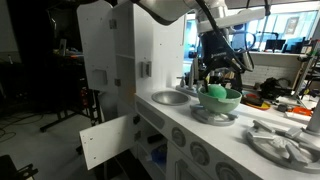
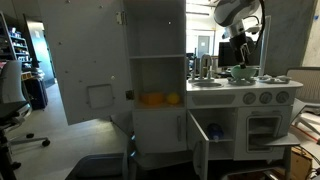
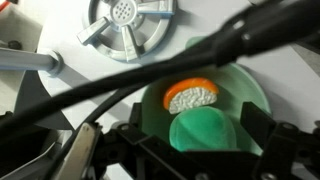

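Note:
A pale green bowl (image 1: 233, 103) stands on the stove top of the white toy kitchen. Inside it, the wrist view shows a bright green rounded object (image 3: 203, 130) and an orange-and-white piece (image 3: 191, 94) beside it. Directly over the bowl is my gripper, pointing down. Its fingers (image 3: 262, 124) are spread to either side of the green object, and nothing is held. How far the fingertips are above that object is hard to tell. In the second exterior view the bowl (image 2: 242, 73) is small, below the arm.
A metal sink basin (image 1: 171, 98) is set in the counter beside the bowl. On the other side is a round grey burner grate with spokes. A grey burner (image 3: 127, 22) lies near the bowl. Orange items (image 2: 153, 99) occupy a shelf, and a cabinet door (image 1: 105, 142) hangs open below.

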